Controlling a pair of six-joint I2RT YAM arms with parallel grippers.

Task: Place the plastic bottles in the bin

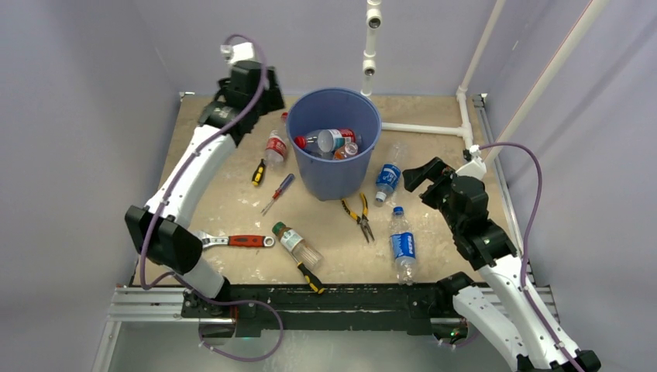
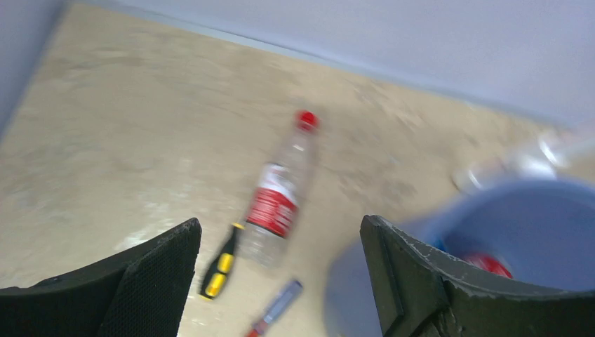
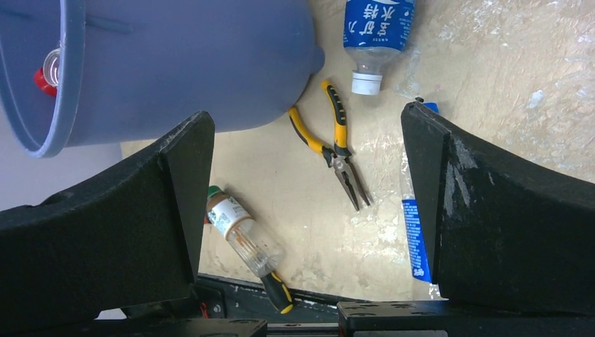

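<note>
The blue bin (image 1: 333,178) holds several bottles at back centre. My left gripper, its fingers apart and empty, hovers left of the bin, over a red-label bottle (image 2: 272,206) lying beside it. My open right gripper hangs right of the bin, empty. Below it lie two blue-label bottles: one white-capped (image 1: 389,178), one blue-capped (image 1: 403,245). A green-capped bottle (image 1: 298,245) lies at front centre.
Pliers (image 1: 361,217), a wrench (image 1: 249,241), small screwdrivers (image 1: 277,194) and a yellow-black screwdriver (image 1: 310,279) lie among the bottles. White pipes (image 1: 422,128) run behind the bin.
</note>
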